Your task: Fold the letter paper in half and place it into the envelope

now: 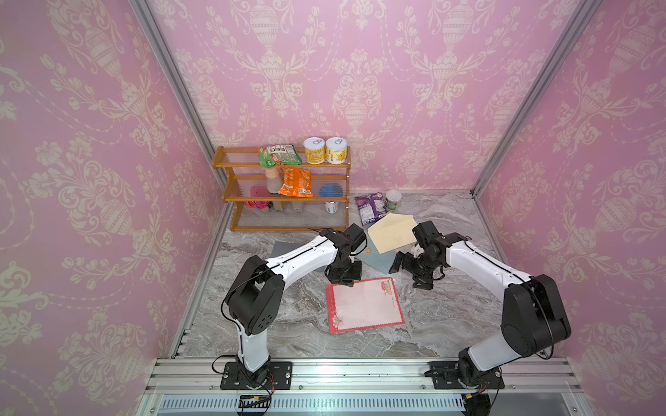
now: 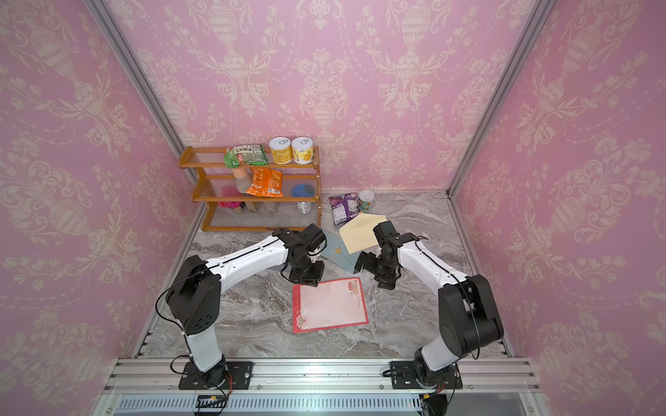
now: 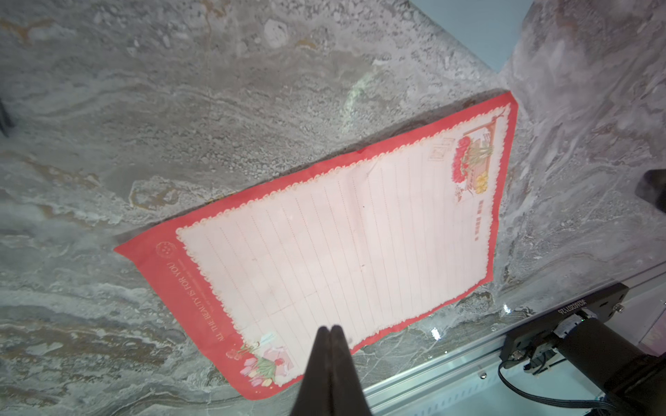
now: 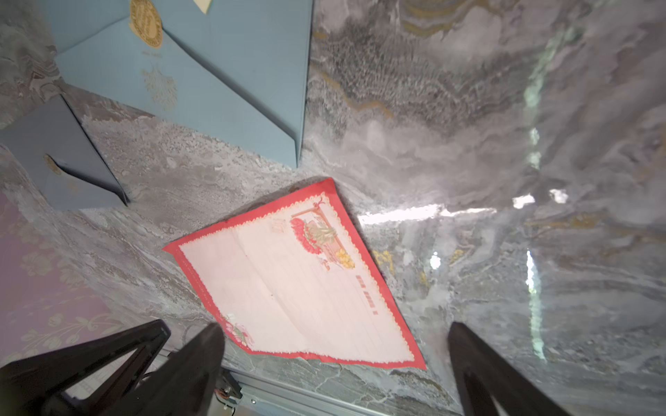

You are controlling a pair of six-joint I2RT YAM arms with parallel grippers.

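The red-bordered letter paper (image 1: 364, 305) lies unfolded and nearly square to the table's front, with a faint crease down its middle. My left gripper hangs above its upper left part, shut, with nothing seen between its fingers. My right gripper is open and empty, above the table to the right of the paper. Behind the paper lie a blue envelope (image 4: 229, 76) with a gold seal and a cream envelope (image 1: 388, 232).
A wooden shelf (image 1: 288, 226) with cans and snack bags stands at the back left. A purple bag (image 1: 369, 208) and a can (image 1: 392, 201) sit behind the envelopes. Bare table lies right and left of the paper.
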